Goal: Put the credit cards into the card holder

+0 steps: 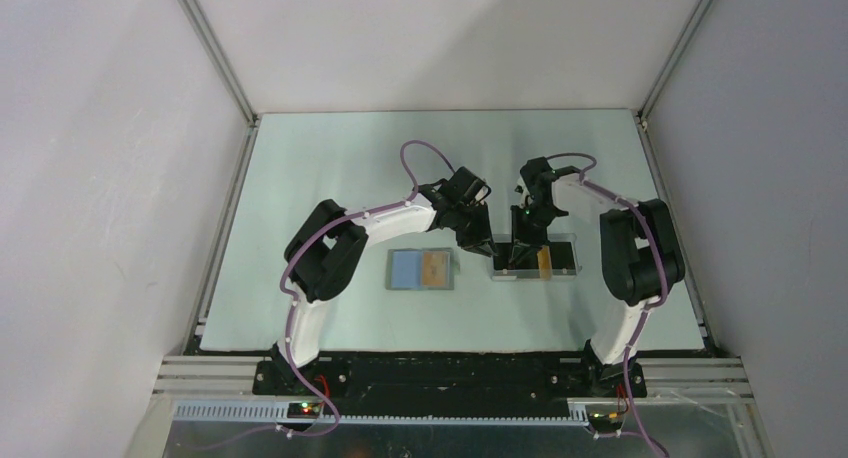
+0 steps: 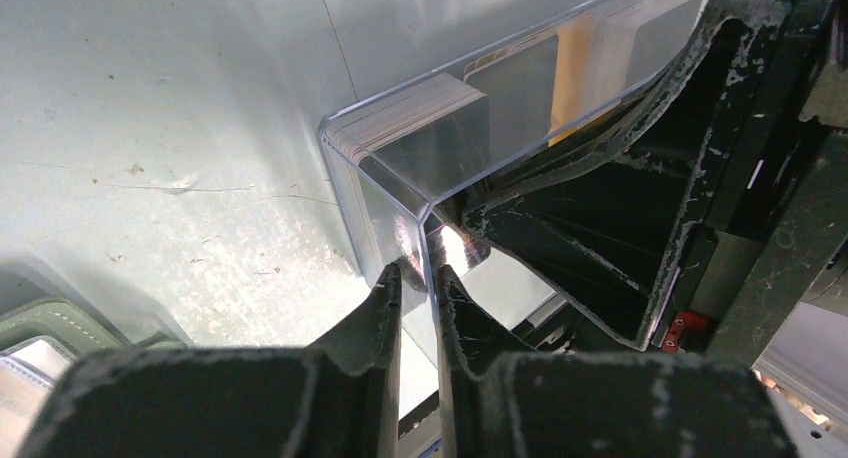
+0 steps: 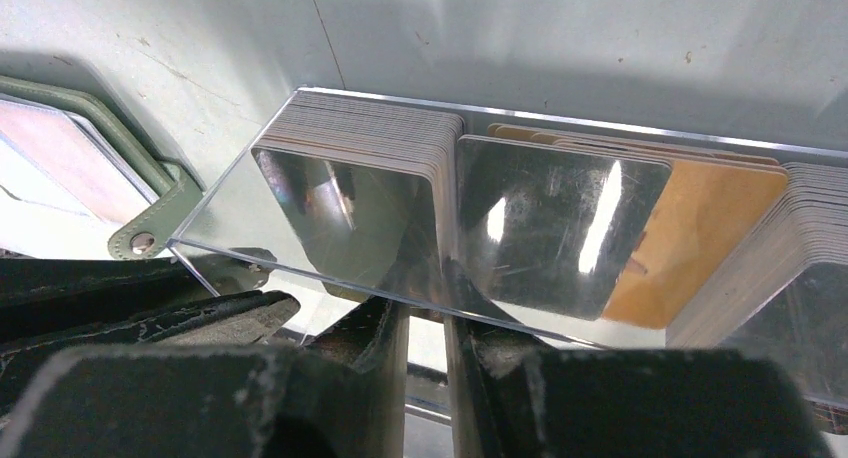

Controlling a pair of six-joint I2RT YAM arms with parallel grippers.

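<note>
Cards stand in a long clear box (image 1: 510,275) right of the table's middle. My left gripper is shut on the box's near left wall, whose edge runs between its fingers. In the right wrist view a stack of dark cards (image 3: 345,213) fills the box's left end, with a silvery card (image 3: 560,218) beside it and an orange card (image 3: 695,228) further right. My right gripper is over the box's front edge, fingers a little apart, with no card visible between them; its tips are partly hidden behind the clear wall. The green card holder (image 1: 420,287) lies open to the left.
Inside the holder show a blue panel (image 1: 406,269) and a tan one (image 1: 435,269). Both grippers stand close together at the box. Behind and in front of it the white table (image 1: 330,148) is clear.
</note>
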